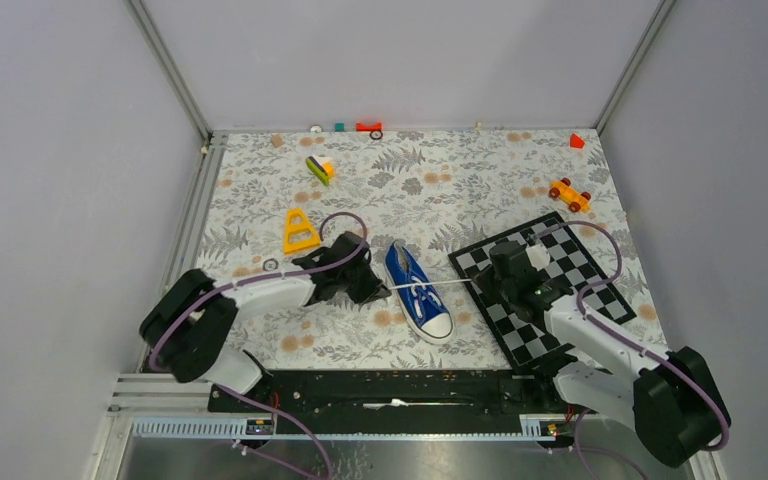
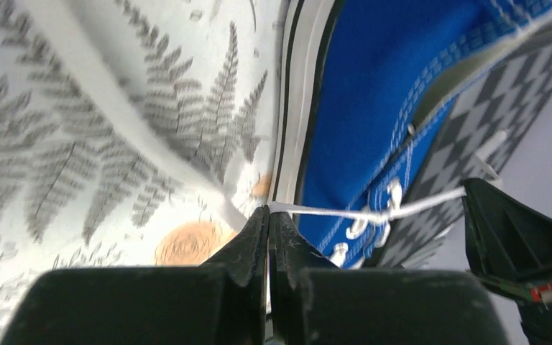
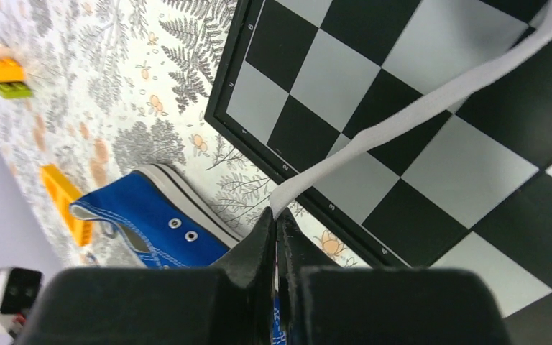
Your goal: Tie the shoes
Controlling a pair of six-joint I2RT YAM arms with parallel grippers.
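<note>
In the top view a blue sneaker (image 1: 405, 269) with a white toe cap lies mid-table between my arms. A white lace (image 1: 452, 282) stretches taut across it from one gripper to the other. On the shoe's left side, my left gripper (image 1: 385, 292) is shut on one lace end; its wrist view shows the lace (image 2: 330, 211) leaving the fingertips toward the shoe. To the right, over the chessboard's edge, my right gripper (image 1: 477, 280) is shut on the other end. A loose tail of white lace (image 3: 417, 115) rises from its fingertips. The underside of the taut lace is hidden.
The chessboard (image 1: 585, 268) lies under the right arm. A yellow triangular frame (image 1: 300, 231) sits behind the left arm, a toy car (image 1: 569, 195) at the far right. Small toys line the back edge; the table behind the shoe is clear.
</note>
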